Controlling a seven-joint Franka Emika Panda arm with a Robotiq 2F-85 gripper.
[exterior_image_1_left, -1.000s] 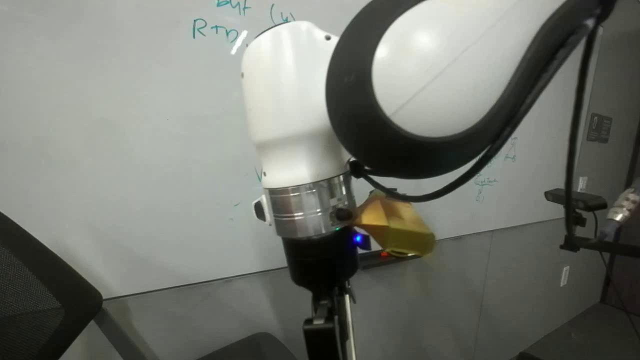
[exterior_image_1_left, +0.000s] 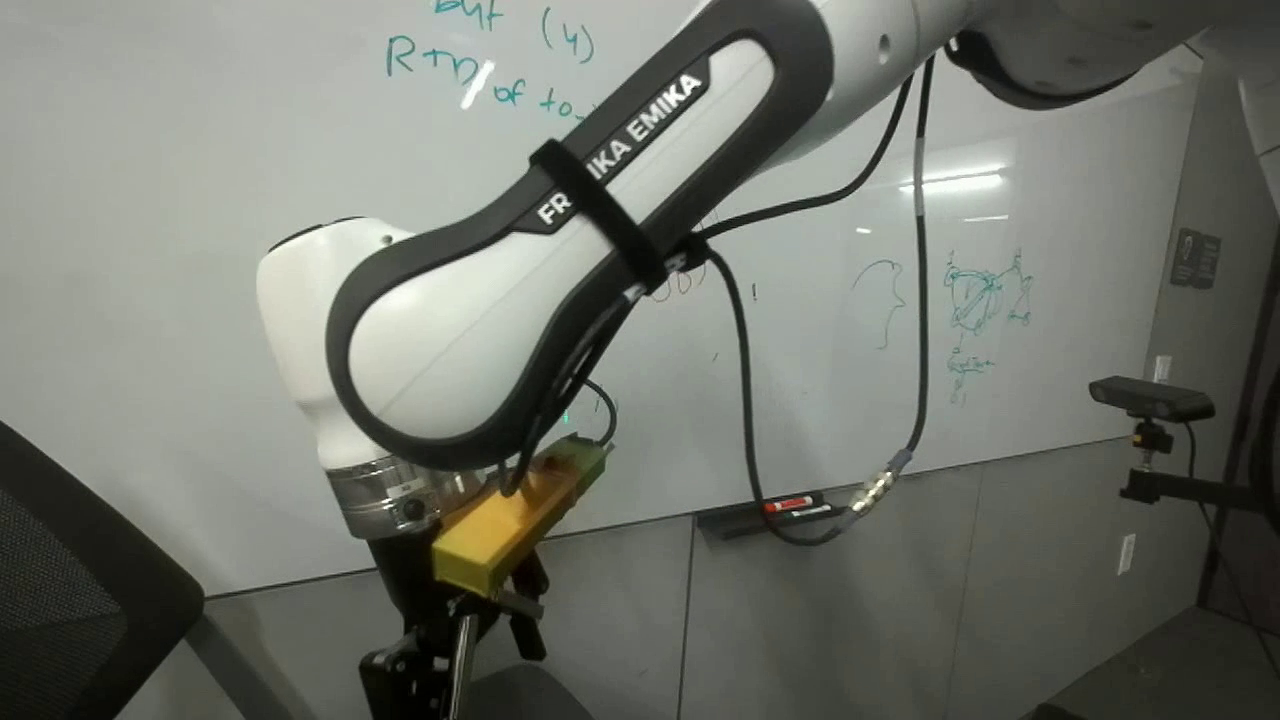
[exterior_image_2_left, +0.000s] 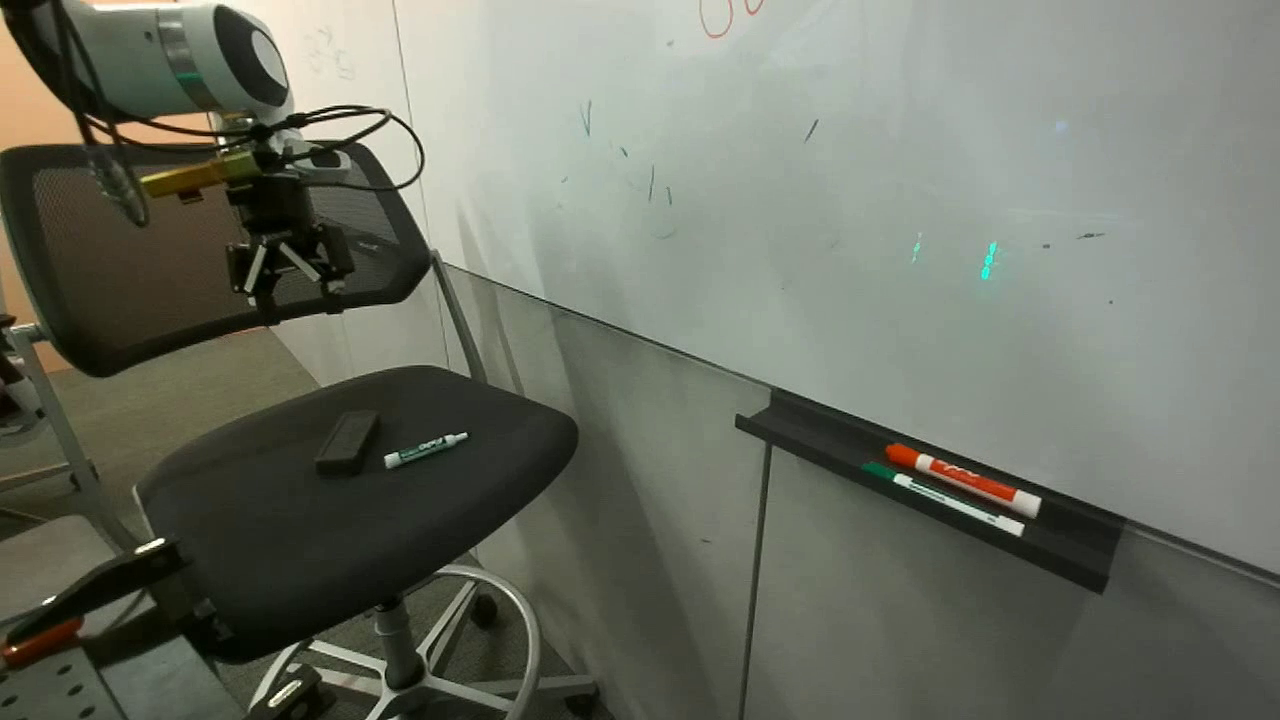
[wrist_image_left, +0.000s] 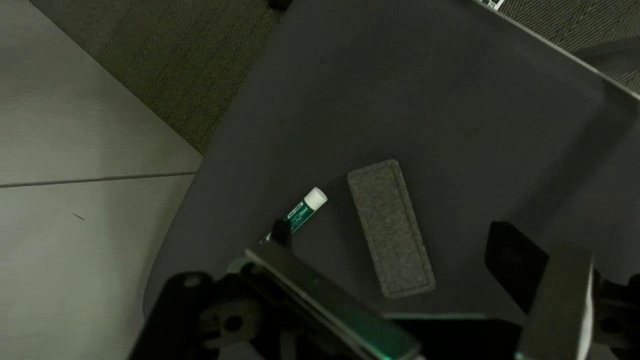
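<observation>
On the black chair seat (exterior_image_2_left: 360, 528) lie a dark eraser (exterior_image_2_left: 348, 442) and a green marker with white ends (exterior_image_2_left: 426, 450), side by side and apart. My gripper (exterior_image_2_left: 295, 310) hangs above the seat, toward the chair's backrest, its fingers spread with nothing between them. From the wrist camera the eraser (wrist_image_left: 391, 228) shows whole, its grey felt face upward, between and beyond my open fingers. The marker (wrist_image_left: 303, 210) is partly covered there by the left finger. In exterior view 1 the lower part of the gripper runs out of the frame, and the seat's objects are out of sight.
A wall tray (exterior_image_2_left: 936, 504) under the whiteboard (exterior_image_2_left: 840, 216) holds a red marker (exterior_image_2_left: 963, 480) and a thin green-capped marker (exterior_image_2_left: 948, 500). The chair's mesh backrest (exterior_image_2_left: 120, 276) stands behind my gripper. Cables loop loosely from the arm.
In exterior view 1 the arm has swung left and away from the camera, and the wrist has turned. My gripper now hangs farther left, over the chair area.
</observation>
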